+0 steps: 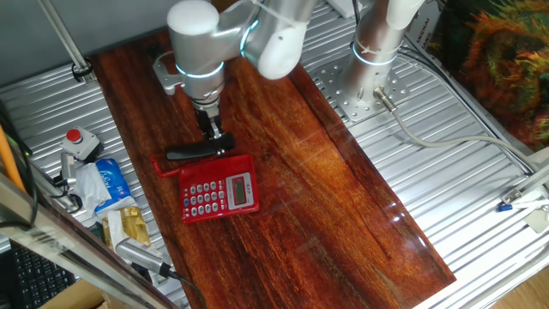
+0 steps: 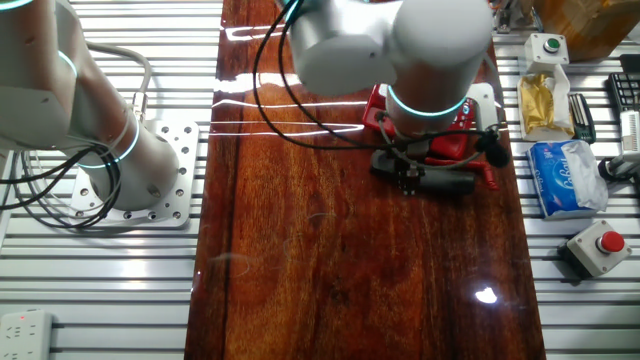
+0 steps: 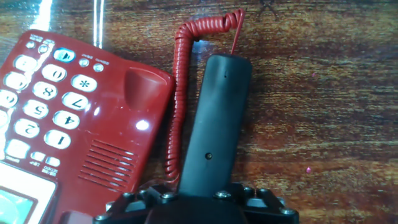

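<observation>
The red telephone base (image 1: 219, 188) lies on the wooden table with its keypad and small screen facing up. Beside it, along the edge away from the screen and keys, lies the black handset (image 3: 214, 127), apart from its cradle. A coiled red cord (image 3: 181, 81) runs between handset and base in the wrist view. My gripper (image 1: 220, 142) is down at one end of the handset. At the bottom of the wrist view, the gripper's dark body and linkages cover that end, so its fingertips and any grip on the handset are hidden.
Most of the wooden table (image 1: 317, 206) is bare. Beyond its edge are a blue-and-white packet (image 2: 568, 178), a red-topped button box (image 2: 600, 247) and a gold packet (image 2: 537, 100). Black cables (image 2: 300, 100) loop around the arm.
</observation>
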